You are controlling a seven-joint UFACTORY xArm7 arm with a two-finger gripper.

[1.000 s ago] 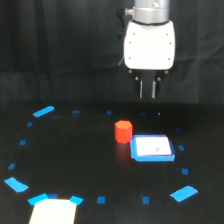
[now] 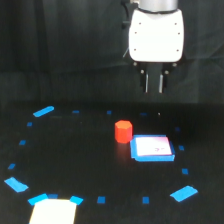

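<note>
My gripper [image 2: 154, 82] hangs from the white arm [image 2: 154, 32] at the top centre-right of the camera view, above the table, with its two dark fingers apart and nothing visible between them. Below it lies a blue-framed tray [image 2: 137, 148] with a white, pinkish inner surface. A red block [image 2: 123, 131] stands at the tray's back left.
A pale square object [image 2: 52, 212] is at the front left edge. Blue tape pieces mark the dark table [image 2: 100, 180], which is otherwise clear. A dark curtain hangs behind.
The arm and gripper have shifted slightly to the right and upward. The block and tray look unmoved.
</note>
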